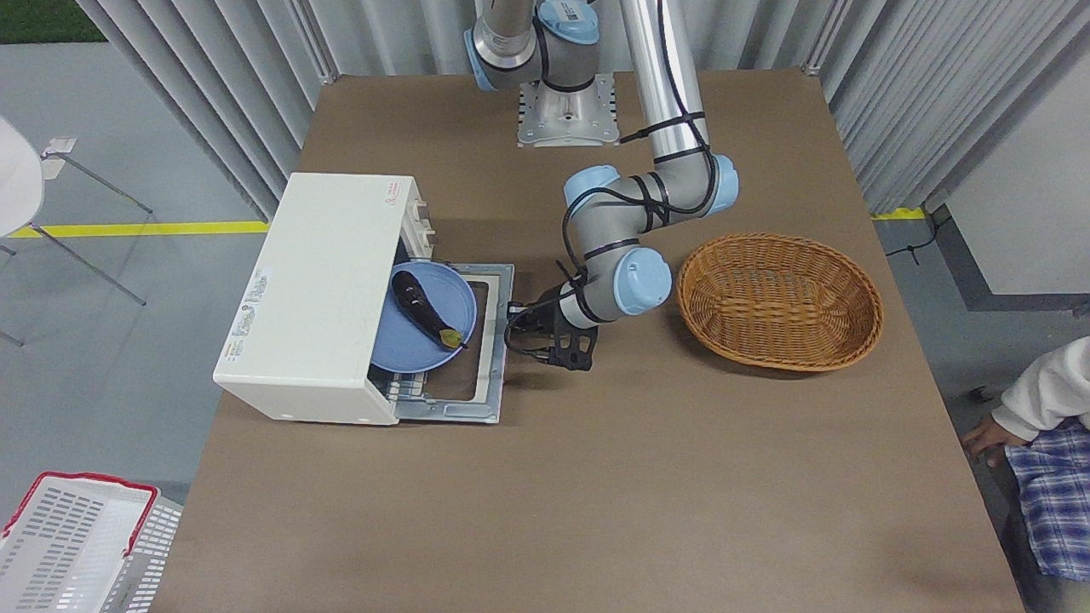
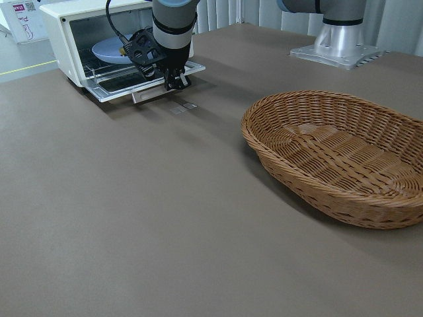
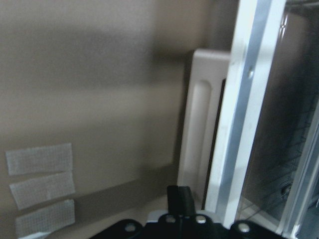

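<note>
A white toaster oven (image 1: 296, 286) lies open, its door (image 1: 490, 368) lowered, with a blue plate (image 1: 409, 347) inside holding an eggplant (image 1: 419, 306). The black gripper is low at the door's outer edge, beside the pale door handle (image 3: 197, 124) in the wrist view. Its dark fingertips are close together and appear shut; whether they touch the handle I cannot tell.
A wicker basket (image 1: 779, 296) sits on the table's right, near the arm. The robot base (image 1: 567, 123) is at the back. The front of the table (image 1: 633, 490) is clear. A seated person (image 1: 1047, 398) is at the right, off the table.
</note>
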